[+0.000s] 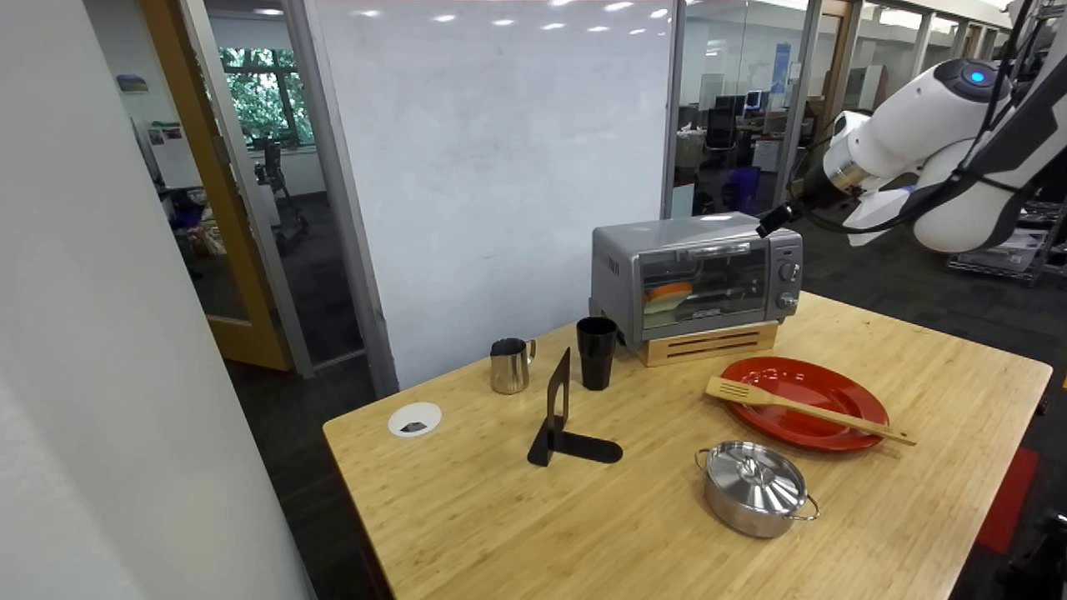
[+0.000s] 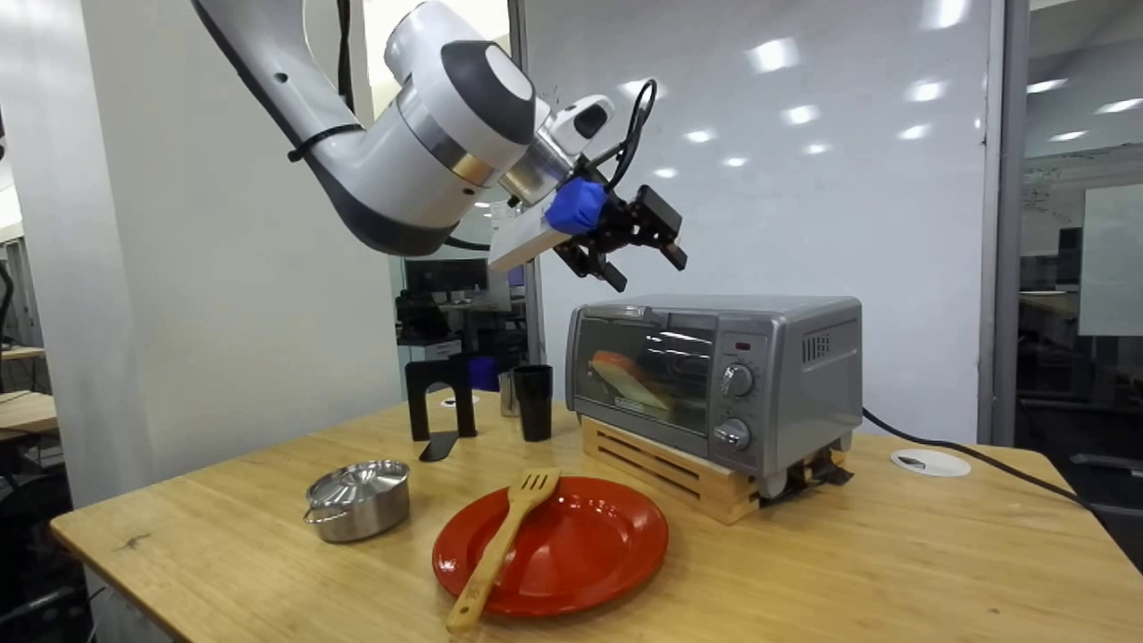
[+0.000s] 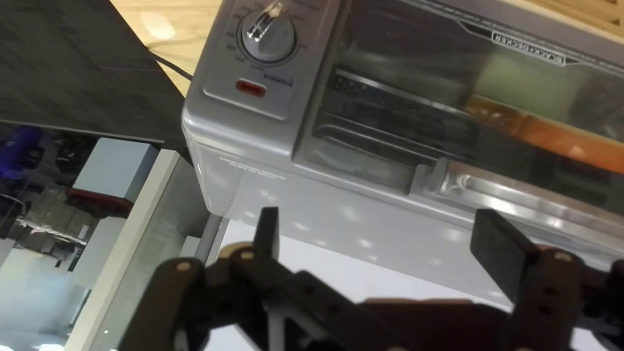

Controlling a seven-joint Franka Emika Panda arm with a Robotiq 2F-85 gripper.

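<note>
My gripper (image 2: 648, 273) stands open above the toaster oven, nothing between its fingers. In the wrist view its two dark fingertips (image 3: 267, 233) are spread wide, with the oven's top front edge and a white surface beyond them. The grey toaster oven (image 2: 809, 359) has its glass door shut, and the metal door handle (image 3: 515, 199) lies close to the right finger in the wrist view, apart from it. Behind the glass sits an orange and pale green item (image 1: 668, 293). In exterior view 1 the gripper (image 1: 775, 222) shows only partly, near the oven's upper right corner.
A red plate (image 2: 600, 546) with a wooden spatula (image 2: 498, 552) across it lies before the oven. A lidded steel pot (image 1: 755, 490), black bookend (image 1: 560, 420), black cup (image 1: 597, 355) and steel pitcher (image 1: 510, 367) stand on the table. The oven rests on a wooden stand (image 2: 664, 466).
</note>
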